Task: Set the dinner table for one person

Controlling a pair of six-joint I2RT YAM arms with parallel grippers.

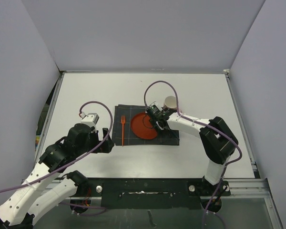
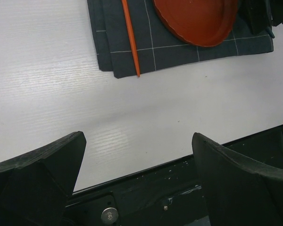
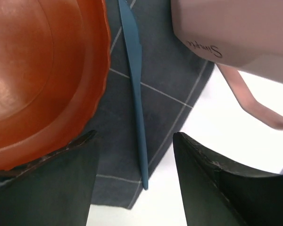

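An orange plate [image 1: 140,128] rests on a dark grid placemat [image 1: 133,141], with an orange fork [image 1: 123,129] on its left. In the right wrist view a blue knife [image 3: 139,122] lies on the mat between the plate [image 3: 33,70] and a pink mug [image 3: 231,28]. My right gripper is low over the knife, its fingers apart on either side of the handle. The mug [image 1: 170,101] stands at the mat's back right. My left gripper is open over bare table, left of the mat, with nothing between its fingers.
White table [image 1: 86,86] is clear at the back and front. Grey walls bound the sides and back, and a dark rail [image 1: 143,193] runs along the front.
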